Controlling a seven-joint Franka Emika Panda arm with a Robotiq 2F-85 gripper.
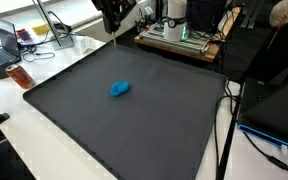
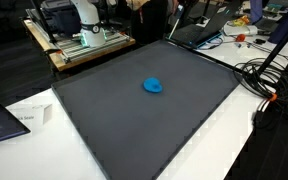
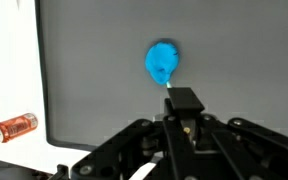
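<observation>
A bright blue, roundish object (image 1: 120, 88) lies on the dark grey mat (image 1: 94, 120); exterior view 2 shows the same blue object (image 2: 152, 85) near the mat's middle. High at the back of the mat in exterior view 1, my gripper (image 1: 113, 31) points down, and a thin pale stick (image 1: 114, 41) sticks out below it. The wrist view has the gripper shut, with a small light tip (image 3: 168, 85) showing just beyond its fingers. That tip overlaps the image near the blue object's lower edge, but the gripper is well above the mat. Most of the stick is hidden.
An orange can (image 1: 20, 77) lies on its side on the white table left of the mat, near a laptop (image 1: 6, 46). Cables run along the right side. A wooden-edged platform (image 1: 179, 43) sits behind the mat. Around the blue object the mat is clear.
</observation>
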